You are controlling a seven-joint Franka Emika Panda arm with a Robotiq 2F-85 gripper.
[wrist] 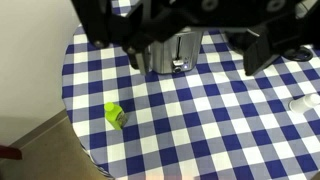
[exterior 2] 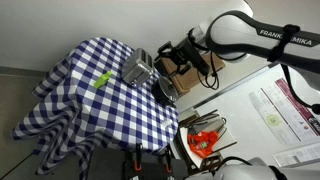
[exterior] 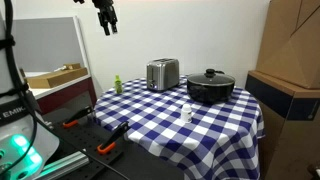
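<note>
My gripper [exterior: 108, 28] hangs high above the checkered table, near its back left in exterior view 1. In the wrist view the gripper is open, its dark fingers wide apart with nothing held. Below and partly behind them shows the silver toaster [wrist: 186, 52]. A green bottle-like object [wrist: 115, 116] lies in the lower left of that view; exterior view 1 has the green object [exterior: 117, 84] upright left of the toaster [exterior: 163, 74]. A small white cup-like item [exterior: 186, 114] stands toward the front right, and a black lidded pot [exterior: 210, 88] sits right of the toaster.
The blue-and-white checkered cloth [exterior: 150, 117] has free room in its middle and front. Cardboard boxes [exterior: 285, 75] stack up beyond the table's right side. On the left, a wooden box [exterior: 58, 78] stands beside the arm.
</note>
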